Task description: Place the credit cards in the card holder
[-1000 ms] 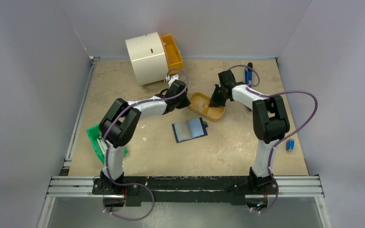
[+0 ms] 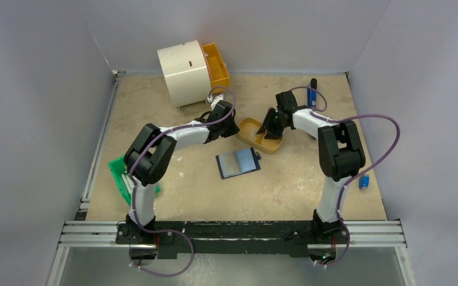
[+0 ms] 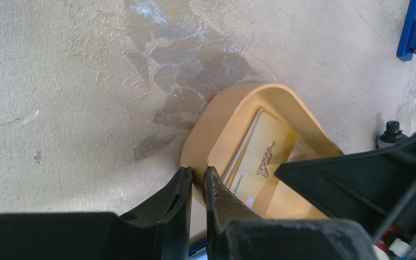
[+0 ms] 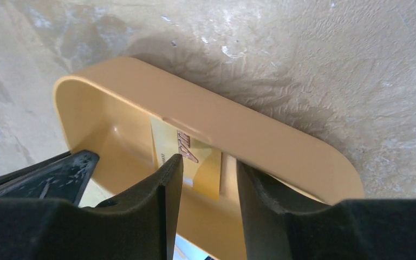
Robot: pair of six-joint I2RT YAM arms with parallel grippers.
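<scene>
Several credit cards lie loosely stacked in the orange-tan oval tray (image 2: 266, 148). The top card (image 3: 260, 154) is pale, with a yellow end and a logo. My left gripper is shut on the tray's near-left wall. Over the tray, my right gripper stands open with its fingers apart; the yellow end of the top card (image 4: 205, 176) shows between them, below the tips. Whether the tips touch it, I cannot tell. Just in front of the tray, the dark-blue card holder (image 2: 238, 162) rests spread open on the table.
A white rounded cabinet (image 2: 185, 72) with an orange drawer (image 2: 216, 67) stands at the back. A green basket (image 2: 118, 173) is at the left. Blue tools (image 2: 312, 94) lie at the back right, and a small blue object (image 2: 364, 182) lies by the right edge. The front middle is clear.
My right gripper was narrower over the tray earlier; its fingers are now spread wide. The left arm has stayed still.
</scene>
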